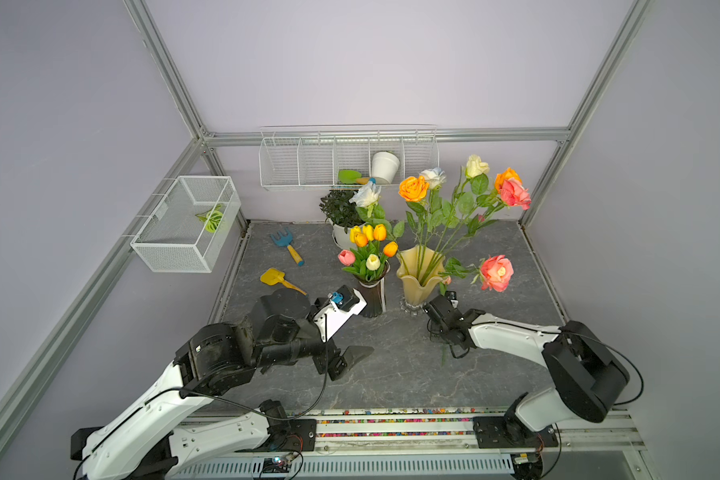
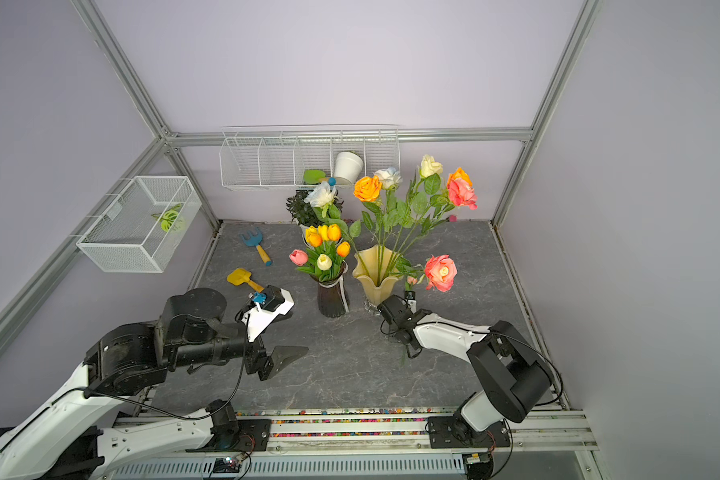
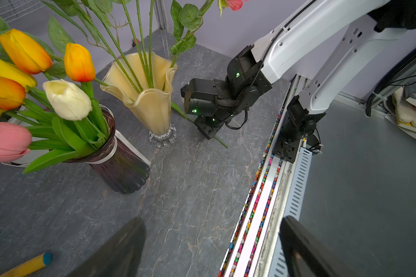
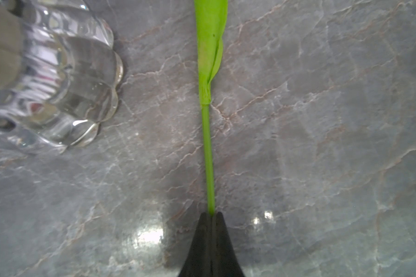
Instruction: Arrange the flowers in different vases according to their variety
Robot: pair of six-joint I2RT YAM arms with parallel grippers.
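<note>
A dark vase holds tulips; beside it a pale yellow vase holds roses. My right gripper is shut low at a thin green stem lying on the table beside the yellow vase's clear base; whether the stem is between the fingertips is hard to tell. My left gripper hangs open over the table left of the tulip vase, nothing between its blurred fingers.
Yellow shovel and blue fork lie at the left. A potted plant stands behind the vases. Wire baskets hang on the walls. The front middle of the table is clear.
</note>
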